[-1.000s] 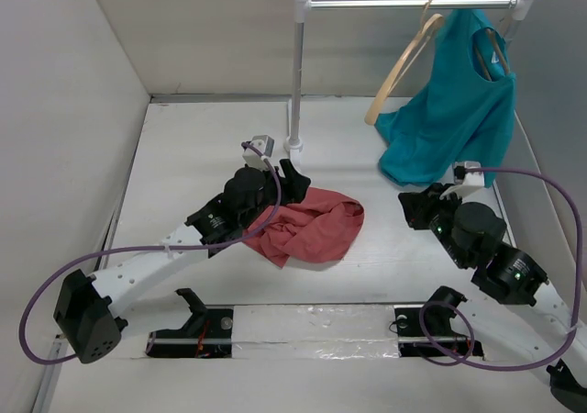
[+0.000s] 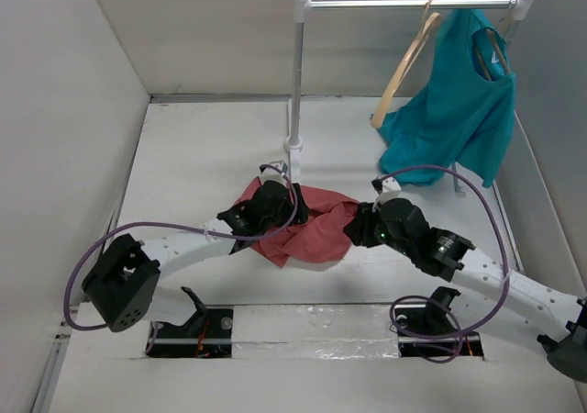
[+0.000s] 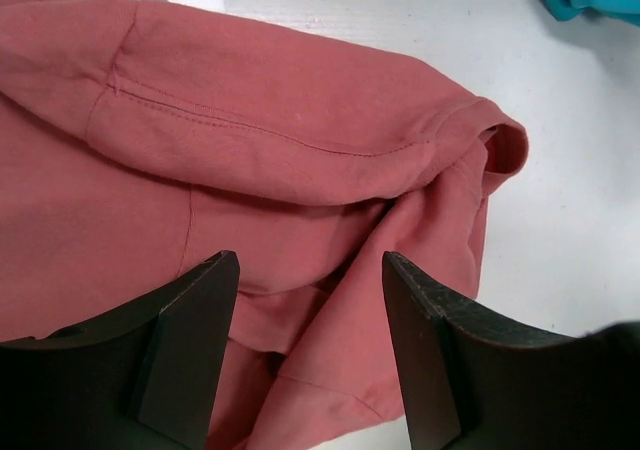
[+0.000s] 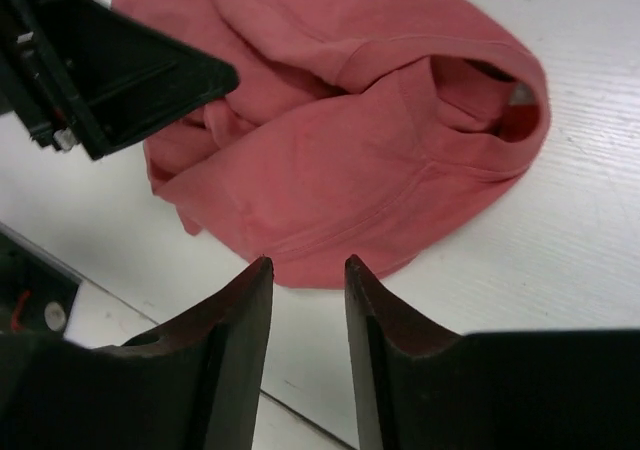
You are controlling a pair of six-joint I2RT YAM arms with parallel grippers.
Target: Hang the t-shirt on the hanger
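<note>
A red t-shirt (image 2: 316, 239) lies crumpled on the white table, folded edges uppermost. My left gripper hangs over it with fingers apart and only cloth visible below them. My right gripper is at the shirt's right side in the top view; its fingers are apart in the right wrist view, with the shirt beyond them. A bare wooden hanger (image 2: 398, 73) hangs from the rail (image 2: 394, 4), its lower end leaning out to the left.
A teal shirt (image 2: 445, 119) on hangers fills the right end of the rail. The rack post (image 2: 296, 83) stands behind the red shirt. Enclosure walls border the table, and clear table lies to the left.
My left arm has moved right and down onto the red shirt. My right arm has come leftward from the table's right side to the shirt's right edge.
</note>
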